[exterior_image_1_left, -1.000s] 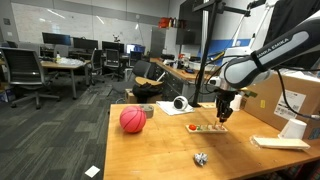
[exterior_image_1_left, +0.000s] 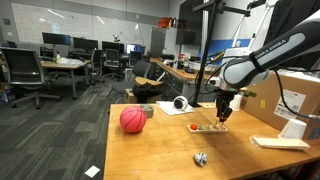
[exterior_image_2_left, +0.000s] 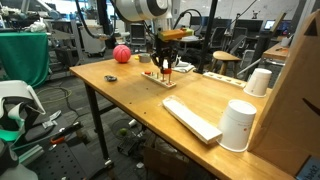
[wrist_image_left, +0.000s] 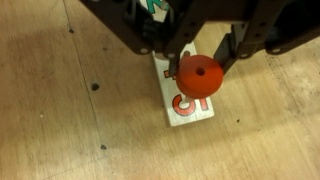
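Note:
In the wrist view a round red piece (wrist_image_left: 200, 77) with a dark hole in its middle sits at the fingertips of my gripper, which is shut on it. Below lies a narrow pale wooden board (wrist_image_left: 186, 106) printed with red and green figures, partly hidden by the piece and the fingers. Exterior view 2 has the gripper (exterior_image_2_left: 167, 66) pointing down over the board (exterior_image_2_left: 160, 82), the red piece close above its near end. Whether the piece touches the board cannot be told. Small coloured pieces (exterior_image_1_left: 194, 127) stand toward the board's other end.
A pink-red ball (exterior_image_1_left: 133, 119) and a crumpled silvery object (exterior_image_1_left: 201, 158) are on the wooden table (exterior_image_1_left: 150, 160). White cups (exterior_image_2_left: 237, 126), a long white block (exterior_image_2_left: 192, 120) and a cardboard box (exterior_image_2_left: 290, 115) occupy one side. Open tabletop lies around the board.
Little differs: the arm stays over the same end of the board, with at most a slight shift of the gripper. The board and other table objects have not moved.

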